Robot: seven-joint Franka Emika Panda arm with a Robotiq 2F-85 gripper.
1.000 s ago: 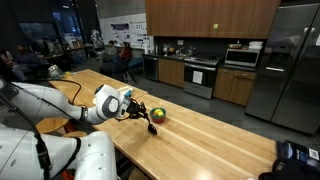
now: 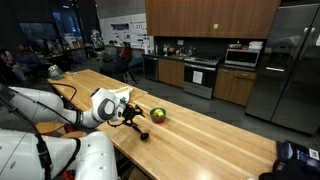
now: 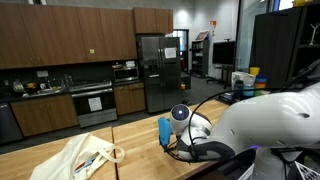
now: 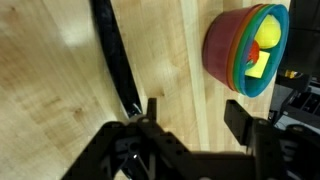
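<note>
A long black utensil [image 4: 117,60] runs along the left part of the wrist view, its lower end partly hidden by the gripper. In exterior view 1 its dark rounded end [image 2: 144,135] shows on the table, below my gripper. The gripper has its fingers apart, with only bare wood seen between the tips. Its left finger is near the utensil; whether they touch I cannot tell. Upper right in the wrist view stands a set of nested coloured bowls [image 4: 222,55], with a red and a yellow item [image 4: 258,63] inside.
The wooden table [image 2: 195,140] is largely clear to the right of the bowls. A white cloth [image 3: 85,160] lies on the table in exterior view 2. Kitchen cabinets and a stove [image 2: 201,78] stand well behind.
In exterior view 1 the utensil's dark end has shifted left and towards the near side. My gripper has moved slightly left and lower, away from the bowls.
</note>
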